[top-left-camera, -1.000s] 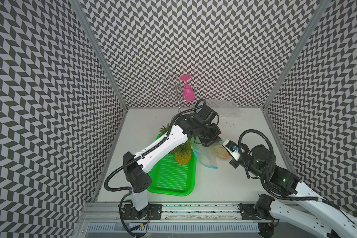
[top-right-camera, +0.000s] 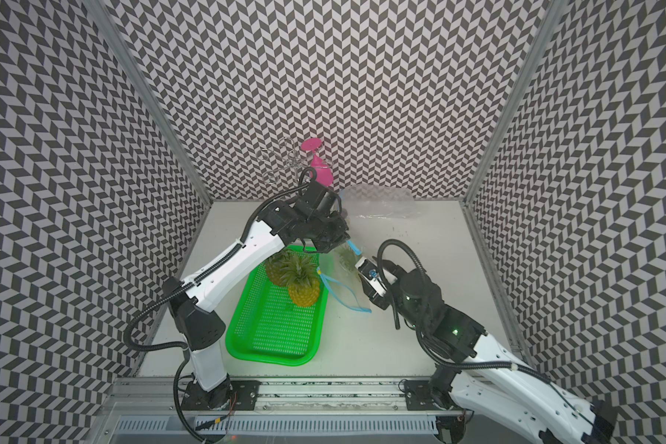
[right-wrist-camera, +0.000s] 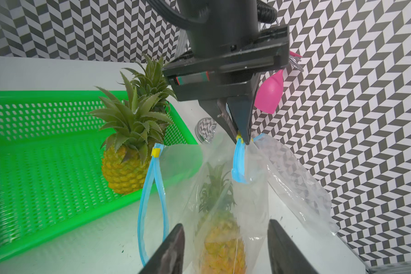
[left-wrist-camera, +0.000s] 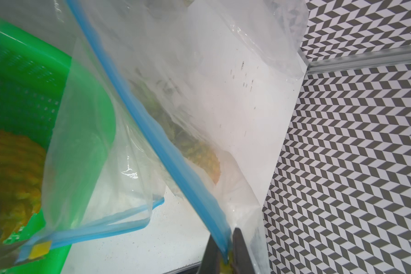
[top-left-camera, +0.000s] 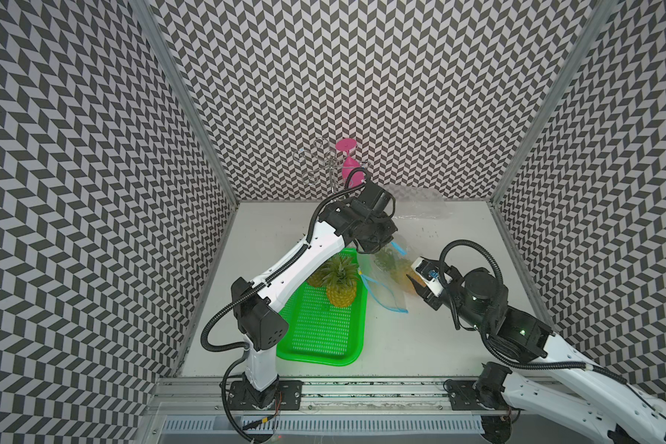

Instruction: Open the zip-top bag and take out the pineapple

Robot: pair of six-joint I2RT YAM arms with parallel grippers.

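A clear zip top bag (right-wrist-camera: 178, 182) with blue zipper edges stands right of the green basket, its mouth spread. Inside it a pineapple (right-wrist-camera: 221, 246) shows through the plastic, crown toward the back. My left gripper is shut on the bag's zipper edge at the yellow slider, lifting that side. My right gripper is part open, fingers in front of the bag at the pineapple's body, with nothing seen held between them.
The green basket (top-left-camera: 281, 347) holds two more pineapples (top-left-camera: 340, 294). A pink object (top-left-camera: 349, 170) on a metal stand and loose clear plastic (top-left-camera: 421, 203) are at the back. Table space is clear at front right.
My left gripper has moved back and to the left with the bag edge. My right gripper has shifted slightly left toward the bag over the last second.
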